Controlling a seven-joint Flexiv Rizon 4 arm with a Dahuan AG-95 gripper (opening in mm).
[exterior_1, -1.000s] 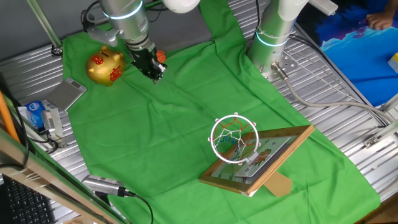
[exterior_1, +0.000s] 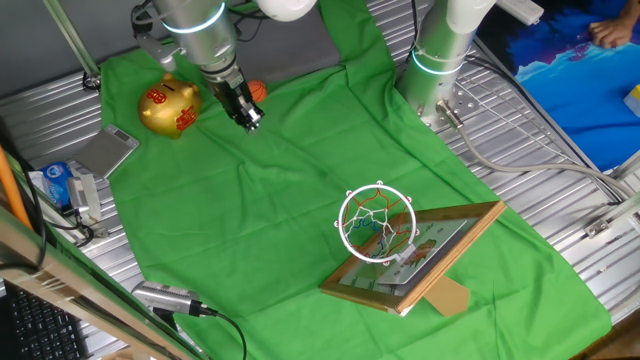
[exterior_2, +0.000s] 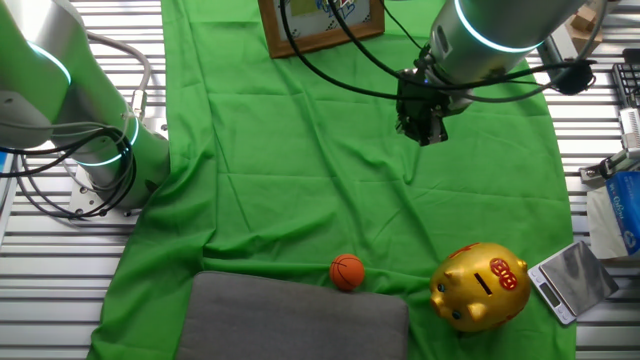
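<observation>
My gripper (exterior_1: 252, 123) hangs above the green cloth near the golden piggy bank (exterior_1: 169, 106); whether its fingers are apart or together is too small to tell. In the second exterior view the gripper (exterior_2: 422, 136) is well clear of the orange ball (exterior_2: 347, 271), which lies on the cloth at the edge of a grey pad (exterior_2: 290, 318). From the first exterior view the ball (exterior_1: 259, 91) shows partly behind the gripper. A white hoop (exterior_1: 411, 215) with a net is at the wooden picture frame (exterior_1: 455, 262), away from the gripper.
The piggy bank (exterior_2: 481, 287) stands to the right of the ball, beside a small scale (exterior_2: 573, 281). A camera-like device (exterior_1: 167, 298) lies at the cloth's edge. The middle of the green cloth (exterior_1: 270, 190) is bare. Dark cables (exterior_2: 370, 92) loop near the arm.
The gripper has turned slightly and looks narrower in the first exterior view, with hardly any shift in place. The ball, hoop, frame and piggy bank have not moved.
</observation>
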